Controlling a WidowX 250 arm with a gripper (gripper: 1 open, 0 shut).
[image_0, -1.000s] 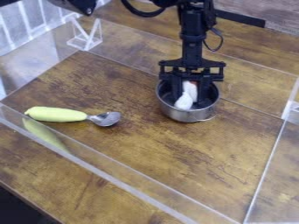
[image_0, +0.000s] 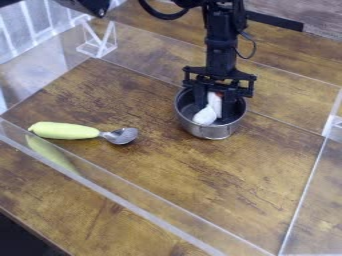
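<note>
My black gripper (image_0: 215, 86) reaches down from the top into a round steel pot (image_0: 211, 128) right of centre, shut on a white object (image_0: 209, 113) inside it. What the white object is cannot be told at this size, and my fingertips are partly hidden among the dark pot interior.
A spoon with a yellow-green handle lies at the left. The wooden table (image_0: 160, 200) is clear in front and to the right, inside transparent edges.
The pot, with my gripper and the white object in it, has shifted slightly to the left.
</note>
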